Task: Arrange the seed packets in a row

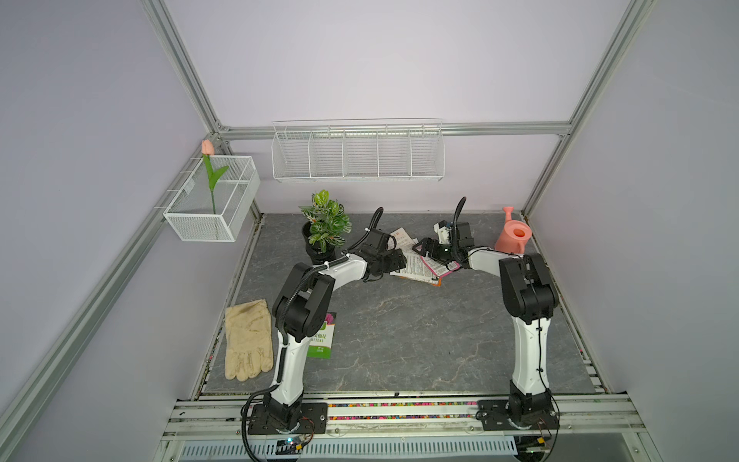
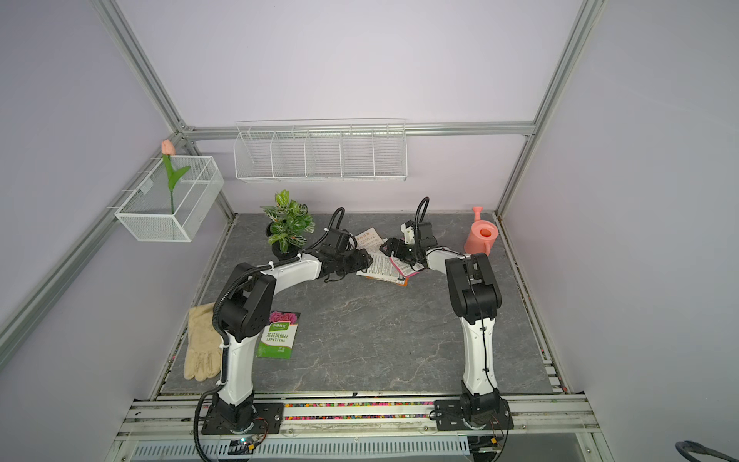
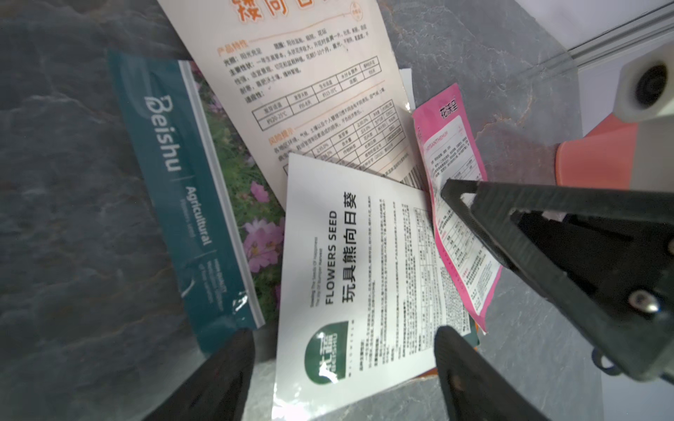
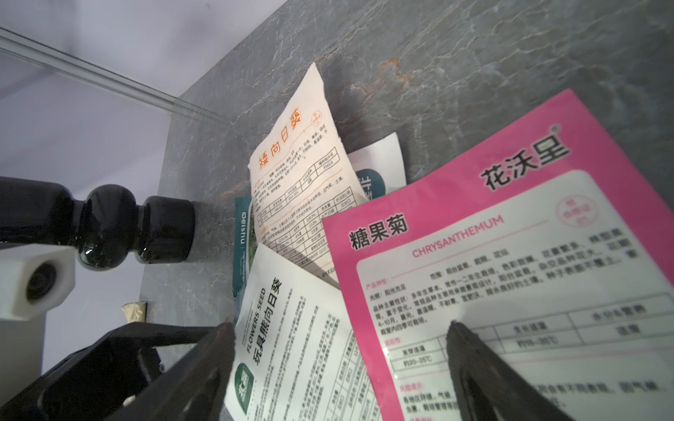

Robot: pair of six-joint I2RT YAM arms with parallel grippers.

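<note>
Several seed packets overlap in a pile at the back middle of the table. In the left wrist view a white "FLOWERS SEED" packet (image 3: 379,273) lies over a cream packet (image 3: 309,91) and a teal Beishu packet (image 3: 189,203). A pink-edged chrysanthemum packet (image 4: 505,273) rests on the pile's right side. My left gripper is open above the white packet's near end. Over the pink packet's left edge my right gripper stands open. Neither has anything gripped. A green-and-white impatiens packet (image 2: 278,336) lies alone at the front left, beside the left arm.
A potted plant (image 1: 326,223) stands back left, close to the left arm. A pink watering can (image 1: 513,234) is at the back right. A beige glove (image 1: 248,340) lies front left. The front middle of the table is clear.
</note>
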